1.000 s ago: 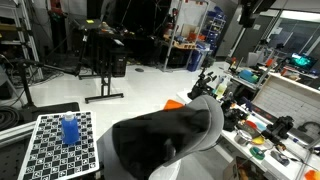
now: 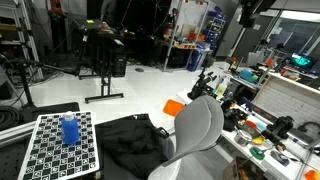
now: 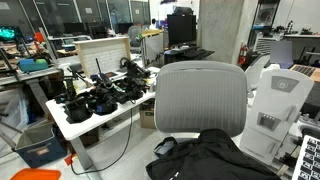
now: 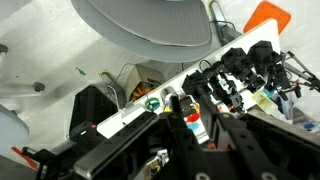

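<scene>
A black cloth (image 2: 132, 139) lies crumpled at the foot of the grey chair back (image 2: 197, 125), apparently on the seat. Exterior view 2 shows the same cloth (image 3: 213, 157) heaped before the broad chair back (image 3: 200, 98), which is bare. From the wrist, the curved edge of the chair back (image 4: 155, 25) fills the top, and no cloth appears. My gripper is open at the lower middle of that view, away from the chair, with no held object visible. Dark arm parts (image 2: 250, 14) reach in at the upper right of exterior view 1.
A blue bottle (image 2: 70, 128) stands on a checkered board (image 2: 45, 150) at the left. Behind the chair, a white table (image 3: 85, 123) carries several black devices. An orange lid lies on the floor, where some open room shows.
One second ago the black cloth was spread up over the chair back. Since about a second ago it has dropped into a low heap, baring the back. The arm looks unmoved.
</scene>
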